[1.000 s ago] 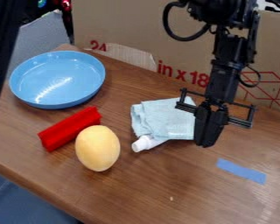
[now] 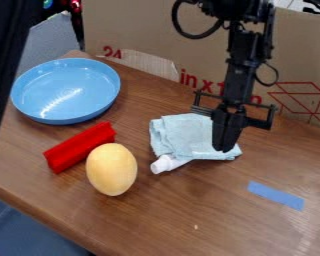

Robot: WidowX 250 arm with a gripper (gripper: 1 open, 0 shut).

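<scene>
My black gripper [image 2: 227, 138] points down onto the right part of a crumpled light-blue cloth [image 2: 183, 133]; its fingers look shut, and whether cloth is caught between them is too small to tell. A white cylindrical item [image 2: 166, 163] pokes out from under the cloth's lower left edge.
A blue plate [image 2: 64, 88] sits at the back left. A red bar [image 2: 79, 147] and a yellow oval object [image 2: 112, 170] lie left of the cloth. A blue tape strip [image 2: 275, 196] is at the right. Cardboard stands behind; the front right of the table is mostly clear.
My gripper has moved left and up in the view, from the cloth's right edge further onto the cloth. The other objects look unchanged.
</scene>
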